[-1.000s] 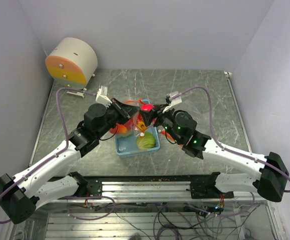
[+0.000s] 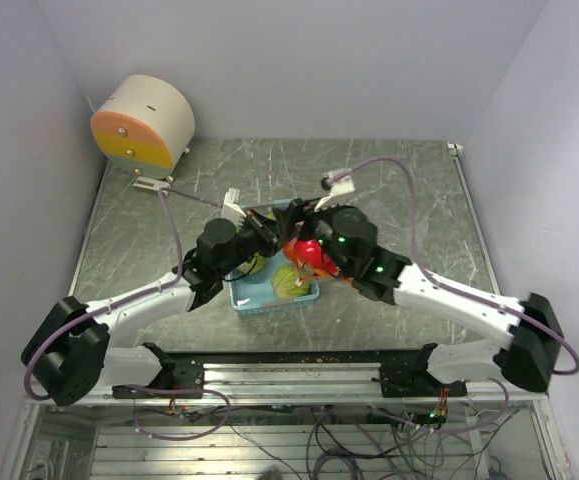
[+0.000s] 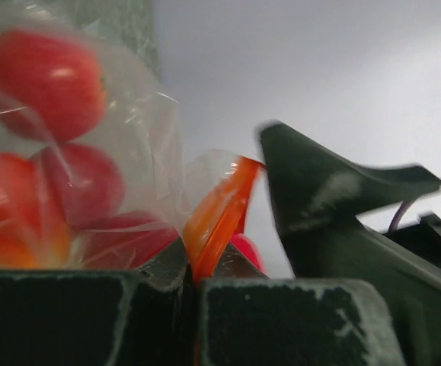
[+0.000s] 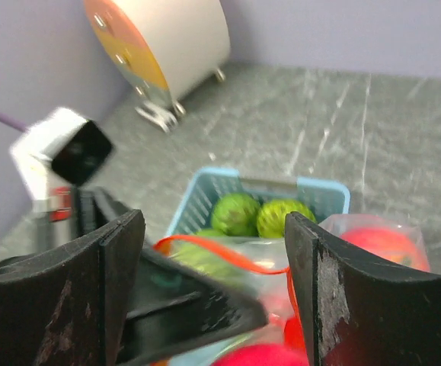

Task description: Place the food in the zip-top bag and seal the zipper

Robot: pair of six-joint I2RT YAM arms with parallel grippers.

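Observation:
A clear zip bag (image 3: 136,175) with an orange zipper strip and red, orange produce (image 3: 41,84) inside hangs at the meeting of both grippers over a blue tray (image 2: 274,303). My left gripper (image 2: 267,230) is shut on the bag's orange-edged top, seen close in the left wrist view. My right gripper (image 2: 299,217) is beside it, its fingers either side of the orange strip in the right wrist view; how far they close is unclear. The tray holds green produce (image 4: 235,213) and a cabbage (image 2: 291,282).
A cream and yellow rounded box (image 2: 141,122) stands at the back left. The grey worktop is otherwise clear around the tray. Translucent plastic (image 2: 394,220) lies to the right.
My left gripper has moved right and slightly down, carrying the bag; the red produce now shows right of the grippers' meeting point. The right arm has shifted slightly.

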